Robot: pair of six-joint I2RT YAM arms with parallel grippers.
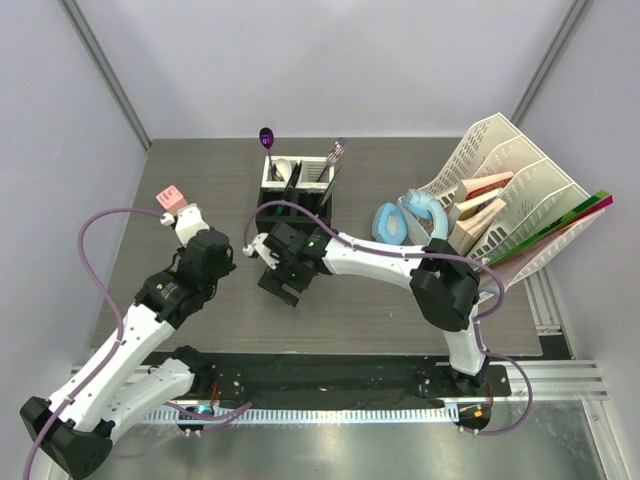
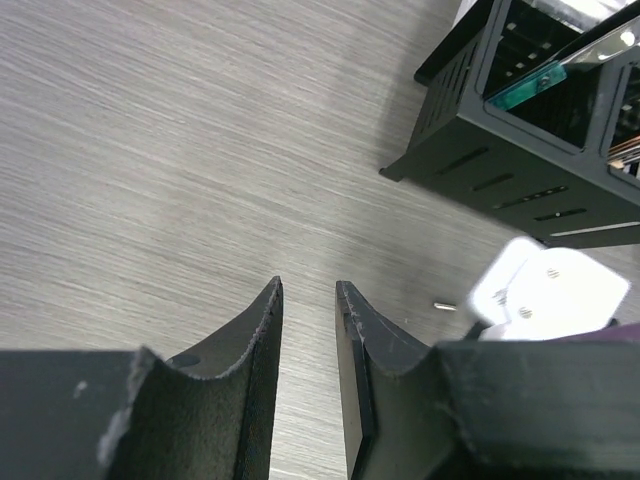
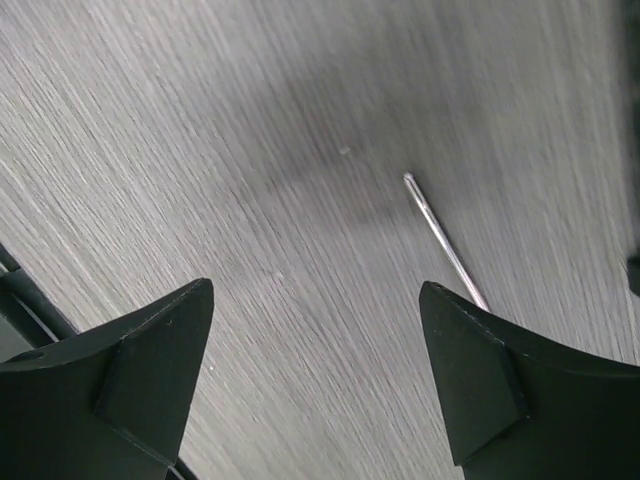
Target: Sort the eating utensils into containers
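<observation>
The utensil caddy, black in front [image 1: 295, 213] and white behind, holds a purple ladle [image 1: 266, 140], a fork [image 1: 334, 155] and other utensils. My left gripper [image 1: 225, 267] is left of the caddy; in the left wrist view its fingertips [image 2: 268, 300] sit a little apart over bare table, with nothing between them. My right gripper [image 1: 280, 290] is in front of the caddy, open and empty in the right wrist view, where a thin metal stick [image 3: 443, 235] lies on the table beside its fingers; the top view mostly hides it under the right arm.
A white slotted rack [image 1: 530, 200] with books and boards stands at the right, blue padded loops [image 1: 390, 224] beside it. A pink block [image 1: 170, 198] lies at back left. The table is clear at front middle.
</observation>
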